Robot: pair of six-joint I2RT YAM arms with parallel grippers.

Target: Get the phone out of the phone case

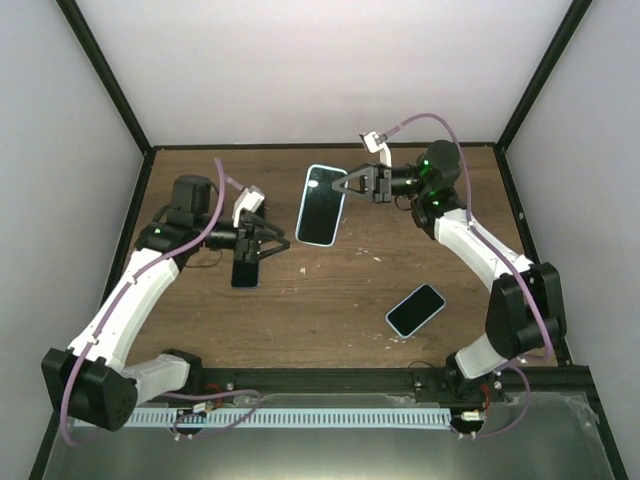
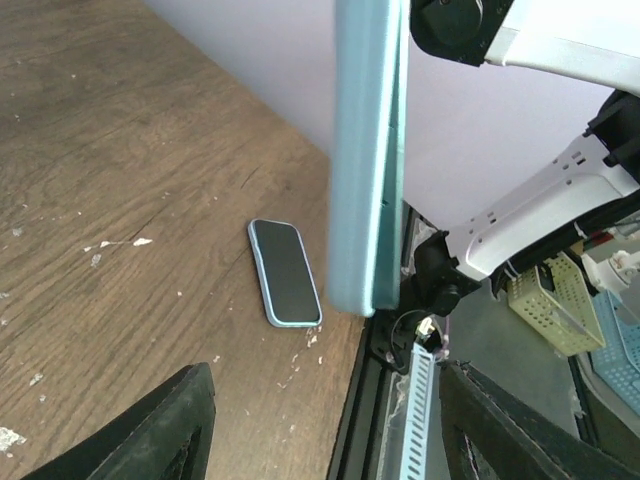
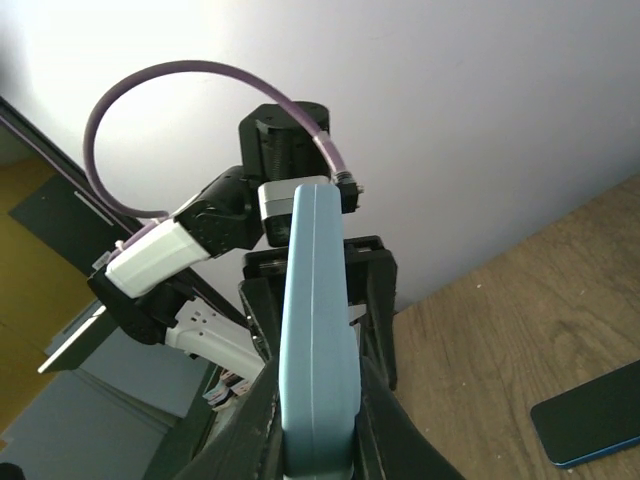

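A black-faced phone in a pale blue case (image 1: 321,206) is held up over the middle of the table, slightly slanted. My right gripper (image 1: 343,185) is shut on its upper right edge. From the left wrist, the case's blue side (image 2: 360,170) appears edge-on, with a darker gap along it; how the phone sits inside cannot be made out. The right wrist view shows the case's narrow blue edge (image 3: 318,340) between the fingers. To its left, my left gripper (image 1: 286,237) is open, apart from the case, with nothing between its fingers.
Another phone with a pale blue rim (image 1: 415,310) lies at the table's front right. Partly under my left arm lies a dark phone (image 1: 245,272). Bare table (image 1: 320,320) stretches between these two. Walls enclose the sides and back.
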